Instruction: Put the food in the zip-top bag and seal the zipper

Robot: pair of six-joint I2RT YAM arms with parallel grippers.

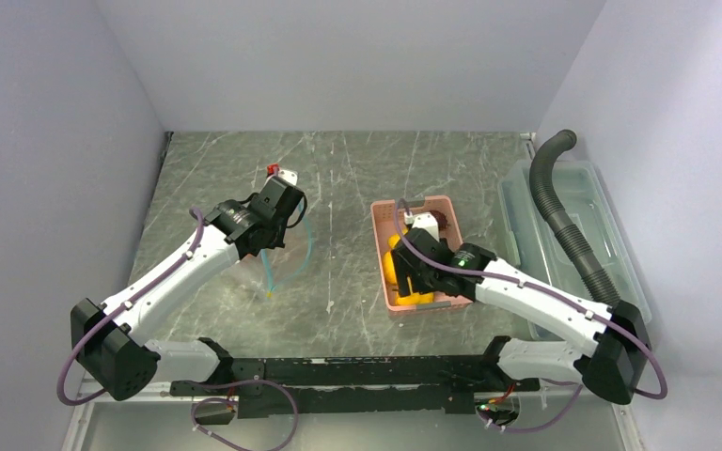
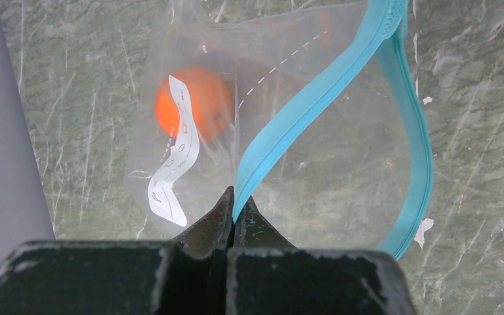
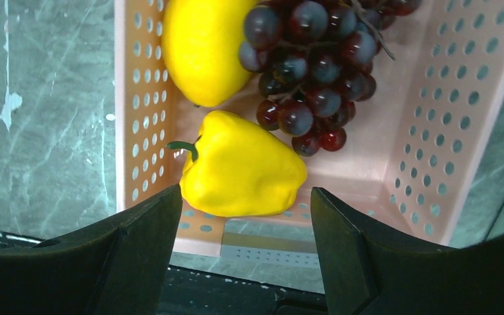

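In the left wrist view a clear zip top bag [image 2: 315, 151] with a blue zipper band [image 2: 302, 108] lies on the table, its mouth spread apart. An orange round food item [image 2: 203, 102] shows inside it. My left gripper is shut on the edge of the blue band. Over the pink basket, my right gripper has its fingers apart, one on each side of a yellow pepper [image 3: 243, 167], with no grip on it visible. Another yellow item [image 3: 207, 49] and dark grapes [image 3: 315, 65] lie in the basket beyond the pepper.
The pink perforated basket [image 1: 382, 235] stands on the table right of centre. A clear lidded bin [image 1: 592, 197] with a dark ribbed hose [image 1: 564, 225] is at the far right. Between bag and basket the grey table [image 1: 343, 188] is bare.
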